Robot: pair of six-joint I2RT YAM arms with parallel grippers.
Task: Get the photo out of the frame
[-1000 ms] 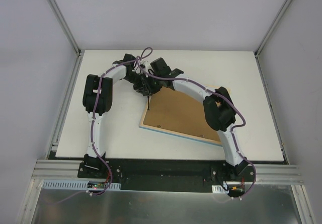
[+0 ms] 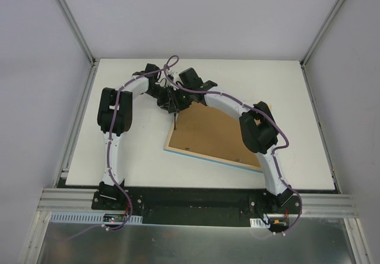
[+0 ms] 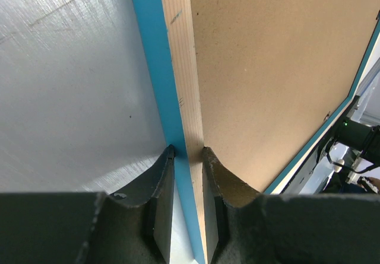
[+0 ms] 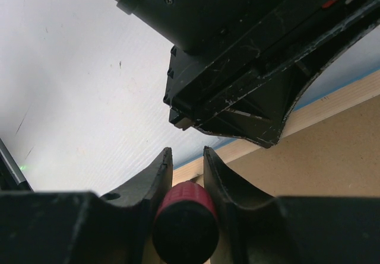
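Note:
The photo frame (image 2: pixel 208 151) lies back-up on the white table, a brown board inside a wooden, blue-sided border (image 3: pixel 184 86). My left gripper has its fingertips on either side of that border along the frame's left edge. My right gripper is just inside the border, shut on a screwdriver with a red handle (image 4: pixel 186 207), pointing down at the frame. In the top view both grippers crowd over the frame's upper-left part and hide it.
Bare table (image 2: pixel 130 163) shows left of and in front of the frame, and along the back and right. The two arms nearly meet at the upper middle, with the left gripper's housing (image 4: pixel 237 68) close above the right gripper's fingers.

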